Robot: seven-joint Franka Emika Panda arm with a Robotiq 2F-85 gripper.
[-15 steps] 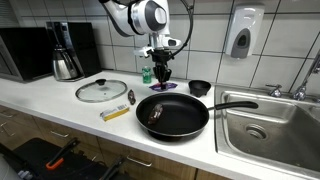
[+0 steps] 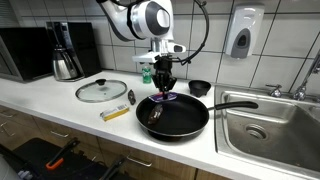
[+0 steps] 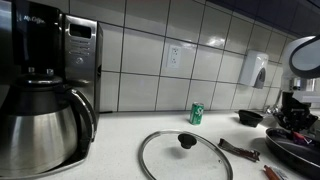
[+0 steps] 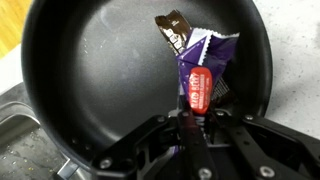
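Note:
A purple-wrapped bar with a red label extends out from my gripper in the wrist view, its near end held between the fingers. In exterior view 1 my gripper is over the back left part of the black pan, and the purple bar shows beneath it. Inside the pan lies a brown-wrapped bar; in the wrist view the brown bar is partly covered by the purple one. Whether the purple bar touches the pan is hard to tell.
The pan's handle reaches toward the sink on the right. Left of the pan are a yellow item and a glass lid. Behind stand a green can and a black bowl. A coffee maker stands far left.
My gripper has come forward and slightly down from behind the pan to over its back left part, carrying the purple bar. The brown bar in the pan has stayed put.

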